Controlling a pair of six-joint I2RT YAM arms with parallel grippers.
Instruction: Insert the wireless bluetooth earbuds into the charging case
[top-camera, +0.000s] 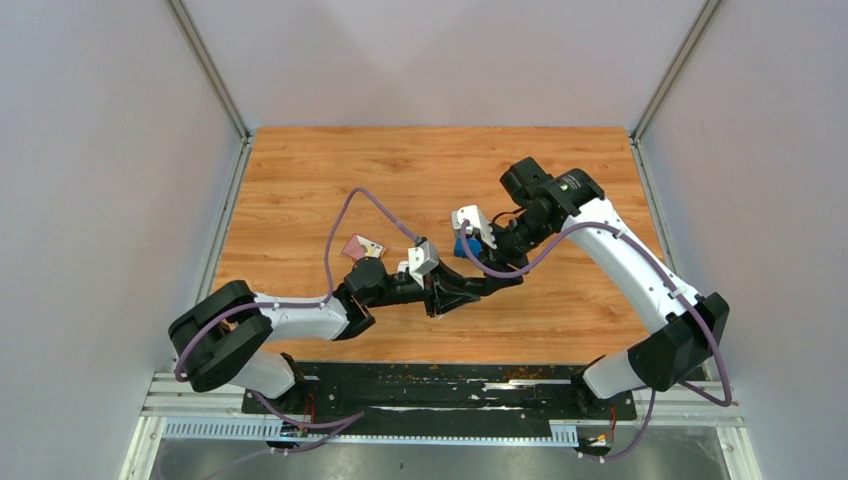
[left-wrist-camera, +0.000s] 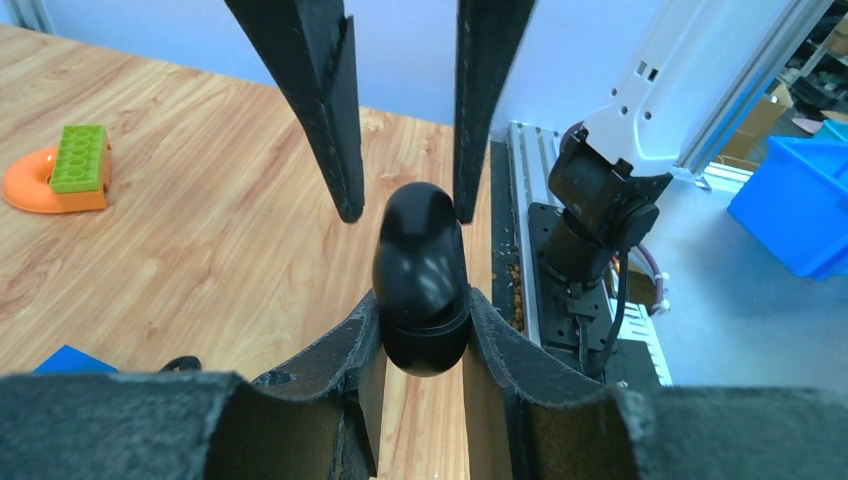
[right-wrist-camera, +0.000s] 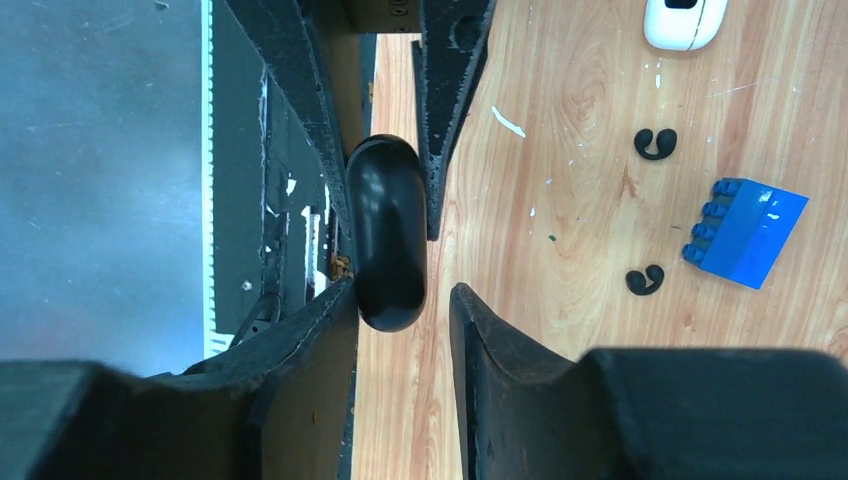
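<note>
A glossy black charging case (left-wrist-camera: 420, 265) is clamped in my left gripper, one finger on each side. From the opposite side my right gripper reaches around the other end of this case, part open. In the right wrist view, its left finger lies against or very near the case, while a gap shows before its right finger. Two black C-shaped earbuds, one upper earbud (right-wrist-camera: 655, 144) and one lower earbud (right-wrist-camera: 645, 280), lie apart on the table. Whether the case lid is open cannot be told; it looks closed.
A blue block (right-wrist-camera: 748, 232) lies beside the earbuds. Farther off is a white case (right-wrist-camera: 685, 22). An orange-and-green toy (left-wrist-camera: 75, 170) rests on the wooden table. Both arms meet closely over the table's middle; the back of the table (top-camera: 400, 160) is clear.
</note>
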